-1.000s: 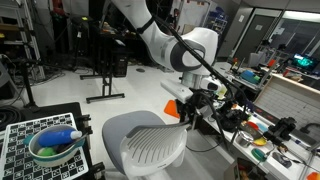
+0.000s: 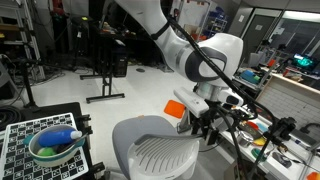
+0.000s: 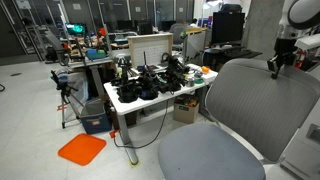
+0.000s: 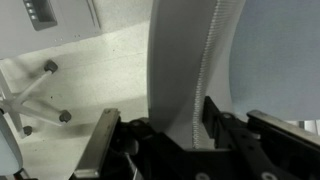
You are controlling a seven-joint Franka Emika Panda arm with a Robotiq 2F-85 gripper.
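A grey office chair has a mesh backrest (image 2: pixel 163 155) and a round-edged seat (image 3: pixel 210 155). My gripper (image 2: pixel 204 129) is shut on the backrest's upper edge, seen in exterior view 2 at the top right of the mesh. In the wrist view, the backrest (image 4: pixel 180 65) runs down between the dark fingers, with the blue-grey seat (image 4: pixel 280 65) to its right. The fingertips are partly hidden by the backrest.
An orange mat (image 3: pixel 82 149) lies on the open pale floor. A table of black equipment (image 3: pixel 150 97) stands behind the chair. In exterior view 1, a bowl of objects (image 2: pixel 57 154) sits at the lower left and a cluttered workbench (image 2: pixel 275 150) at the right.
My gripper has moved rightward and slightly down in exterior view 1, still at the backrest's edge. The backrest has swung to the right with it, and the seat has shifted a little too.
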